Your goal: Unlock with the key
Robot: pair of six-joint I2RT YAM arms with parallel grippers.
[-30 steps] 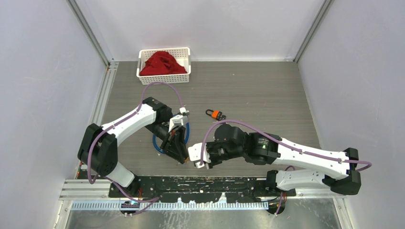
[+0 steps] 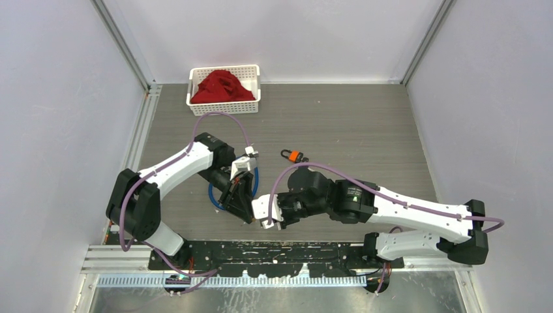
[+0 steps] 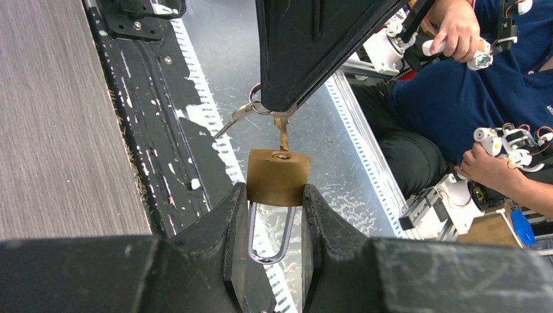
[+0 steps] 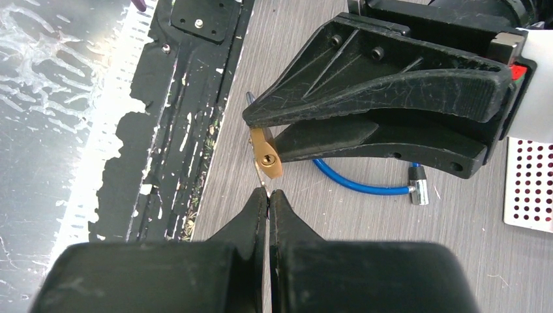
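A brass padlock [image 3: 278, 176] with a steel shackle is clamped between the fingers of my left gripper, shackle pointing down in the left wrist view. Above it my right gripper is shut on a key [image 3: 283, 130] that is close to the lock's keyhole end, its blade off to the side of the empty keyhole. More keys on a ring [image 3: 238, 112] dangle beside it. In the right wrist view the padlock [image 4: 267, 147] lies just beyond my shut right fingertips, the left gripper around it. In the top view the two grippers meet at the lower centre, largely hiding lock and key.
A blue cable lock [image 2: 212, 195] lies under the left arm. An orange-black padlock [image 2: 295, 156] sits mid-table. A white basket [image 2: 195, 107] with red cloth stands at the back. The back and right of the table are mostly clear.
My right gripper and wrist have moved slightly left, toward the left gripper and padlock. The left arm looks unchanged.
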